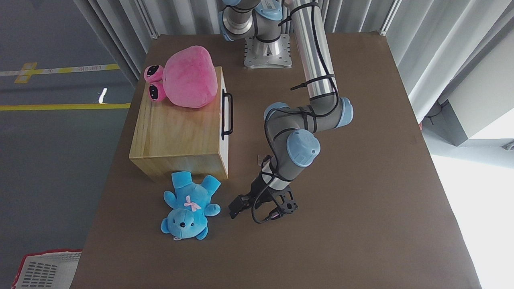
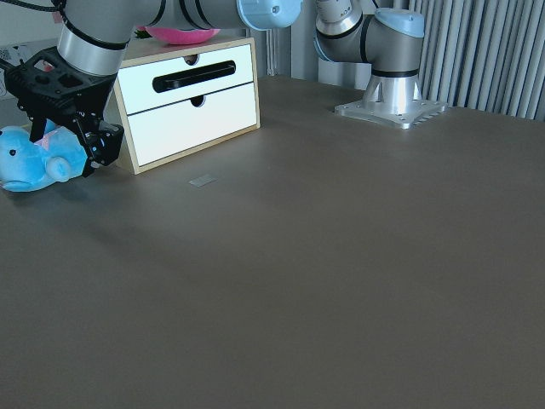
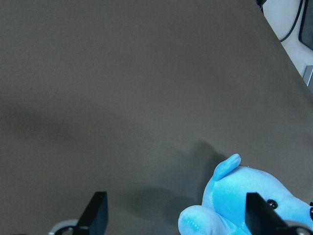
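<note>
A blue plush bear [image 1: 187,221] with a pink bow lies on its back on the table, below the wooden cabinet in the front view; it fills the lower right of the wrist view [image 3: 234,196]. My gripper hangs just right of and above the bear, fingers spread open with nothing held between them. In the left view the bear [image 2: 25,162] is partly behind my gripper.
A wooden cabinet [image 1: 176,135] with white drawers and a black handle carries a pink plush toy [image 1: 190,77]. My own arm's base [image 2: 392,111] stands at the back. The table's right side [image 1: 376,202] is clear.
</note>
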